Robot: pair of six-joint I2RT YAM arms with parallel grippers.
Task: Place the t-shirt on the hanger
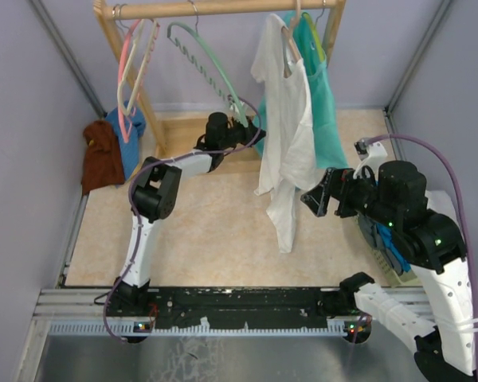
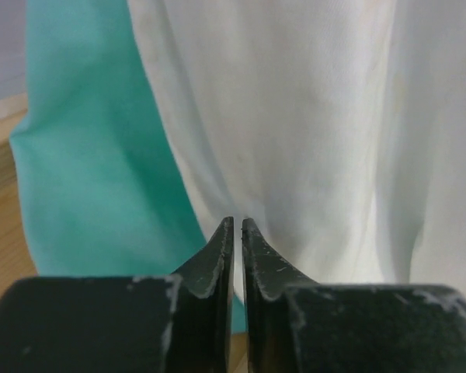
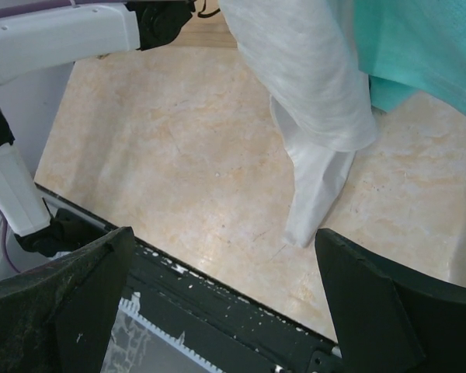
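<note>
A white t-shirt (image 1: 283,135) hangs from a pale plastic hanger (image 1: 296,32) on the rail, its tail dangling low, with a teal garment (image 1: 327,127) behind it. My left gripper (image 1: 253,131) is at the shirt's left side; in the left wrist view its fingertips (image 2: 222,233) nearly meet in front of white cloth (image 2: 287,124), and whether cloth is between them is unclear. My right gripper (image 1: 331,191) stands open to the right of the shirt; the right wrist view shows it above the floor, nothing between its fingers.
Empty pink, white and green hangers (image 1: 211,60) hang on the left of the rail (image 1: 155,11). Blue and brown cloths (image 1: 102,155) lie at the left; a basket (image 1: 390,263) of clothes sits at the right. The central floor is clear.
</note>
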